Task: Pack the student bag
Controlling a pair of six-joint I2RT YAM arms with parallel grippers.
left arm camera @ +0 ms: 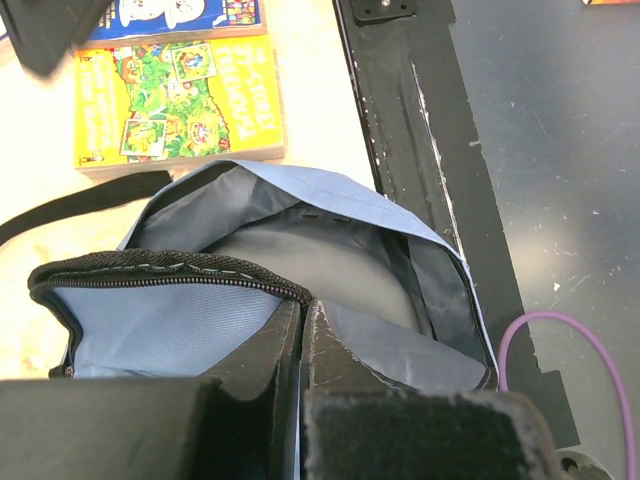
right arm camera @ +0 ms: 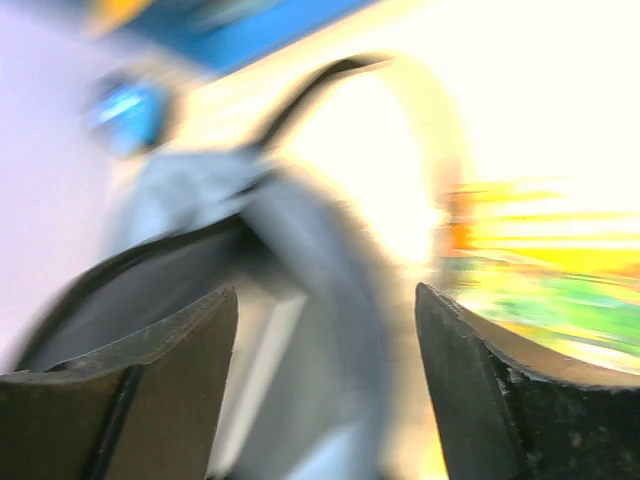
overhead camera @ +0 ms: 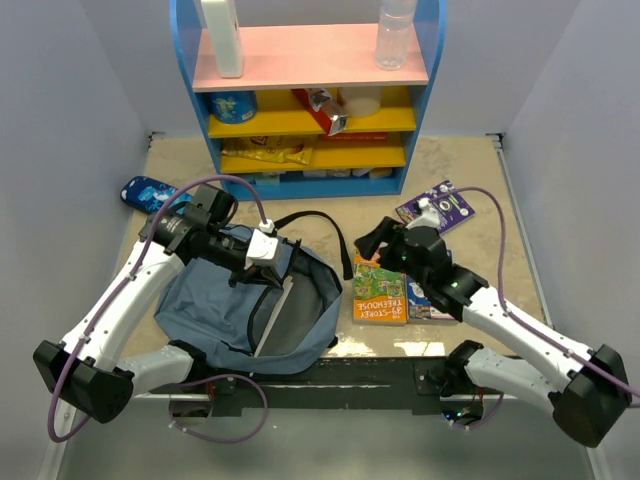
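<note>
The blue student bag (overhead camera: 215,310) lies with its mouth open on the left half of the floor board, and a pale edge (overhead camera: 274,316) shows inside it. My left gripper is shut on the bag's zipper edge (left arm camera: 170,264), holding the opening up. In the top view my right gripper (overhead camera: 362,250) hangs above the books, right of the bag; its fingers (right arm camera: 480,370) stand apart with nothing between them. A Treehouse book (overhead camera: 380,295) lies right of the bag, with a blue book (overhead camera: 420,305) beside it, partly under the arm. A purple book (overhead camera: 436,205) lies farther back.
A blue pencil case (overhead camera: 150,194) rests at the far left behind the left arm. The shelf (overhead camera: 310,55) at the back holds a bottle (overhead camera: 396,30), a carton and snacks. A black strap (overhead camera: 335,235) reaches from the bag towards the books.
</note>
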